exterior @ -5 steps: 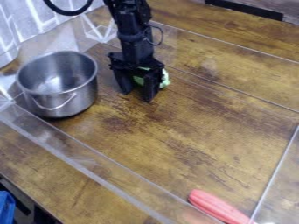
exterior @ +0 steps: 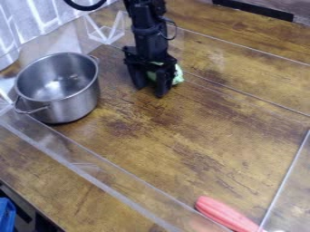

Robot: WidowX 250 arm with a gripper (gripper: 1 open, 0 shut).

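A black gripper (exterior: 150, 72) on its arm reaches down from the top of the view, low over a light green object (exterior: 173, 74) near the back middle of the wooden table. The green object is mostly hidden behind the gripper; whether the fingers are shut on it cannot be told. A steel pot (exterior: 61, 83) with handles stands at the left, a short way from the gripper.
A pink-red cylindrical object (exterior: 226, 214) lies at the front right. A clear plastic edge runs along the left and front. The middle and right of the wooden table (exterior: 218, 136) are otherwise clear.
The gripper has shifted very slightly and turned a little over the green object. The pot has turned a little, and the pink-red object has not visibly moved.
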